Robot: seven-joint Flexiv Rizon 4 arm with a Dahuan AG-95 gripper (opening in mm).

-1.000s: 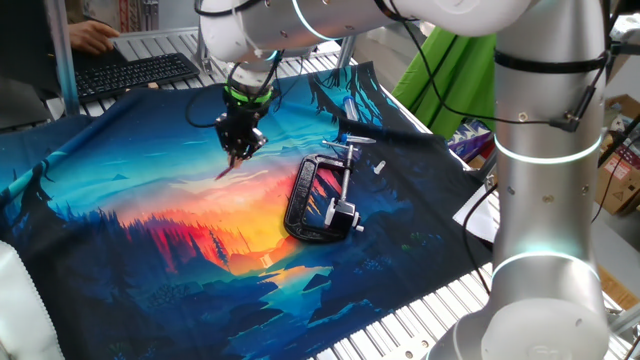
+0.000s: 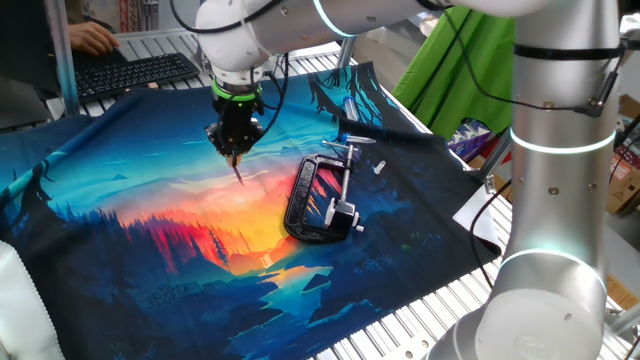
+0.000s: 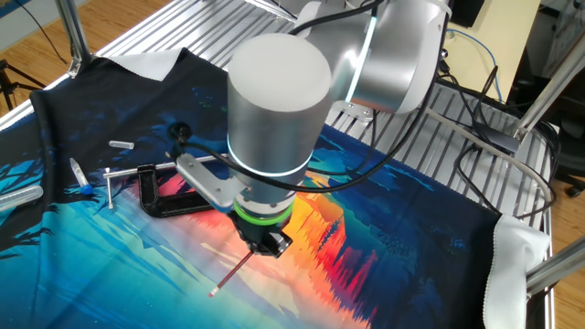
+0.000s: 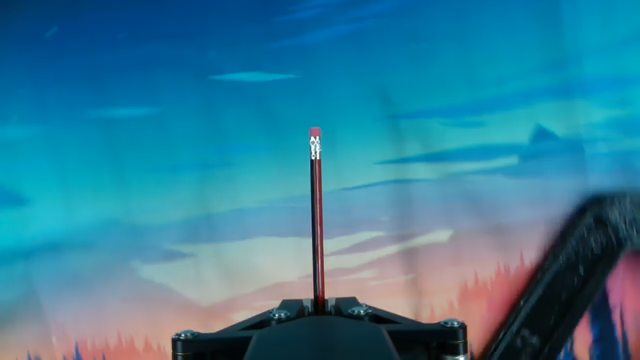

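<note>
A dark red pencil sticks straight out from my gripper, its pink eraser and silver ferrule at the far end. The two fingers are shut on it in the wrist view. In exterior view 1 the gripper hangs above the printed cloth, left of the clamp, and the pencil slants downward. Exterior view 2 shows the pencil pointing to the lower left from beneath the wrist. Whether its tip touches the cloth is hard to tell.
A black C-clamp lies on the cloth right of the gripper. Beyond it are a small clear tube, a blue-tipped tube and a larger clear tube. A keyboard and someone's hand are at the back left.
The held pencil has swung from pointing down-left, through nearly vertical, to slanting down-right in exterior view 1. The wrist has turned with it; the clamp has stayed put.
</note>
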